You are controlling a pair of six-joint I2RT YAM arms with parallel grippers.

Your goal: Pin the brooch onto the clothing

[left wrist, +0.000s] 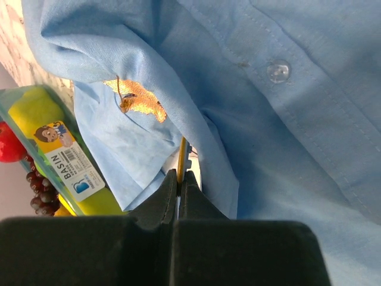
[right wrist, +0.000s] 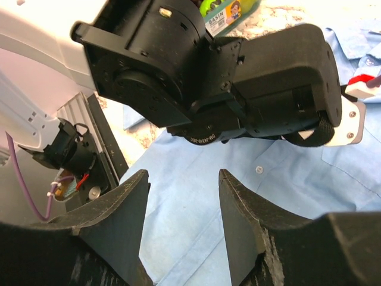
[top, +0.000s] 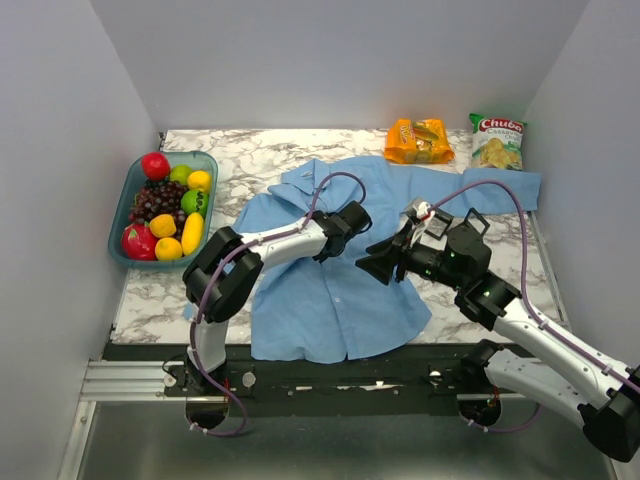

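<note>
The blue shirt (top: pixel 340 310) lies spread on the marble table, its button placket running down the middle. In the left wrist view, my left gripper is shut, with the thin gold edge of the brooch (left wrist: pixel 183 156) standing at its fingertips beside a raised fold of shirt. Past that fold a textured gold patch (left wrist: pixel 140 100) with a thin wire shows; whether both belong to one piece, I cannot tell. From above, the left arm hides the fingertips and brooch. My right gripper stands open above the lower shirt, nothing between its fingers.
A fruit-filled basin (top: pixel 123 215) stands on the left of the table. At the back right are an orange snack bag (top: pixel 420 142) and a green chip bag (top: pixel 497 142). The left wrist body (right wrist: pixel 280 77) crosses the right wrist view, close to my right gripper.
</note>
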